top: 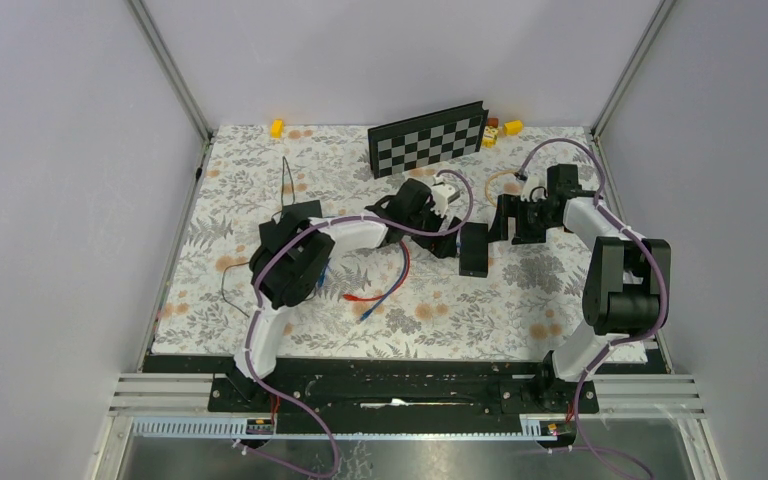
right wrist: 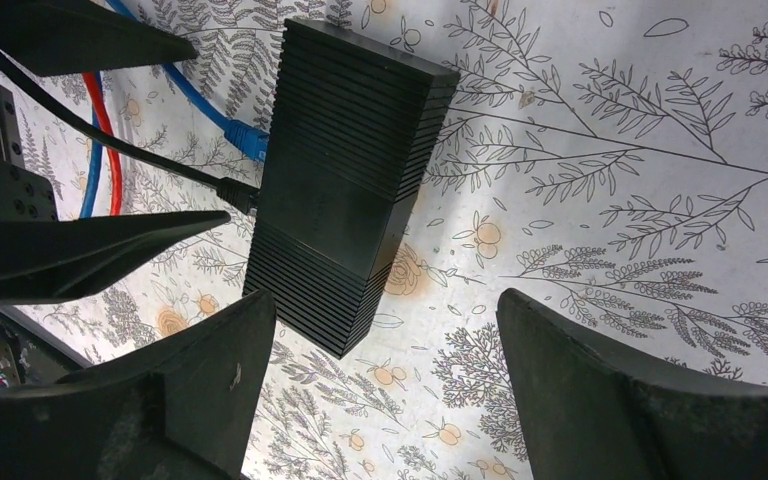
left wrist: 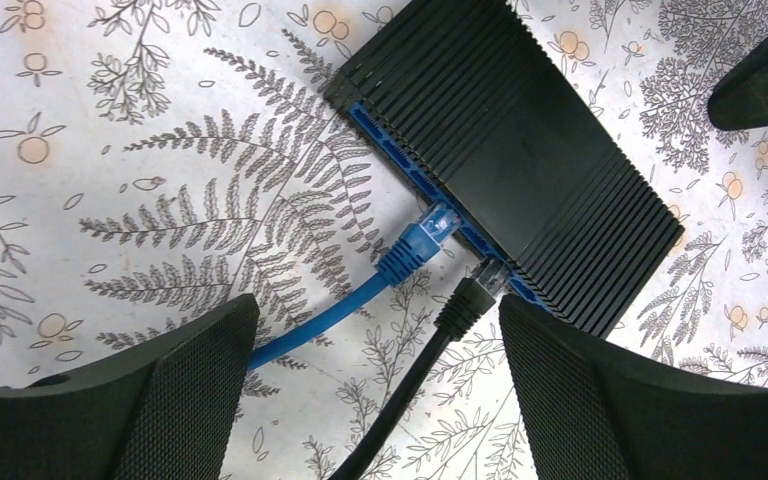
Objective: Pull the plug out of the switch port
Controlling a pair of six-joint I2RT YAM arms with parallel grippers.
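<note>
The black ribbed switch (left wrist: 525,130) lies on the patterned sheet, with a blue plug (left wrist: 415,245) and a black plug (left wrist: 470,300) at its port side in the left wrist view. My left gripper is open over the two cables, fingers apart with neither plug held. In the right wrist view, the switch (right wrist: 345,170) lies between the left gripper and open space, below my right gripper, which is open with nothing between its fingers. In the top view the switch (top: 474,250) sits between both grippers.
A checkerboard panel (top: 430,140) stands at the back, with small yellow objects (top: 513,128) near it. Red and blue loose cable ends (top: 365,316) lie front centre; dark items (top: 302,210) and thin wires are at the left. The front right is fairly clear.
</note>
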